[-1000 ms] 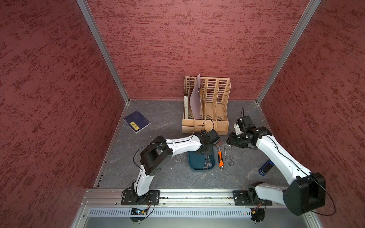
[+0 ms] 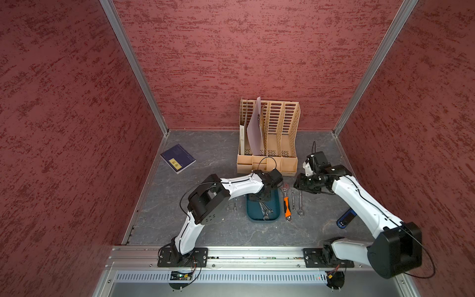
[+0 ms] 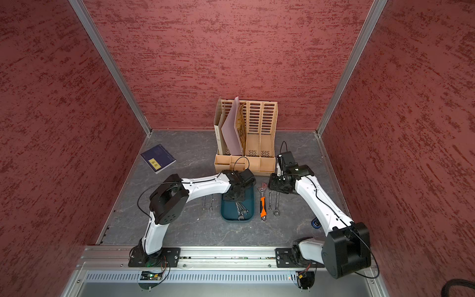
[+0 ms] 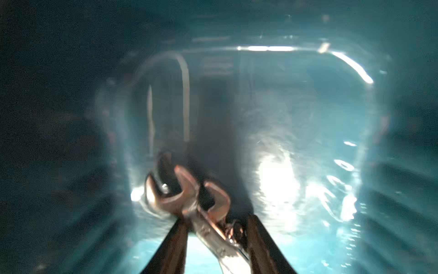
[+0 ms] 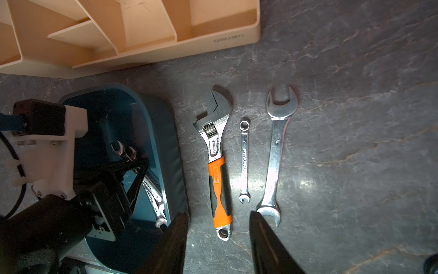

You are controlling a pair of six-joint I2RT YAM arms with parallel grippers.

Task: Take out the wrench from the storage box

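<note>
The teal storage box [image 5: 169,137] holds several silver wrenches [image 5: 154,191], bunched and overlapping along its right side. My left gripper is down inside the box, its dark fingers [image 4: 174,246] apart. Between and just beyond them lie the open-ended heads of two wrenches [image 4: 205,230]; whether either finger touches them is unclear, as the view is blurred. Right of the box, an orange-handled adjustable wrench [image 5: 220,191], a small wrench [image 5: 245,159] and a larger open-ended wrench [image 5: 276,155] lie on the table. Above them my right gripper hangs open and empty.
A tan file organizer [image 2: 267,164] stands directly behind the box. At the far left lies a blue notebook [image 2: 178,158], and a dark blue device [image 2: 346,217] sits by the right arm. Thin wrenches [image 3: 211,202] lie left of the box.
The left gripper went left. The wrenches in the box have turned from nearly straight to slanted. My right arm has barely shifted.
</note>
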